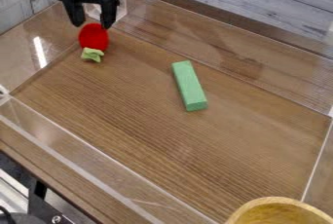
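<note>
My gripper (pixel 92 14) is at the top left, dark and open, above a red strawberry-like object (pixel 92 36) with a pale green leafy end (pixel 92 55) pointing toward the viewer. Whether the fingers touch the red object is unclear. A green rectangular block (pixel 189 86) lies on the wooden table near the middle.
A yellow bowl (pixel 276 211) is cut off at the bottom right. The wooden table (pixel 156 155) is bare across its middle and lower part, except for the green block and yellow bowl. A pale border runs along the left edge.
</note>
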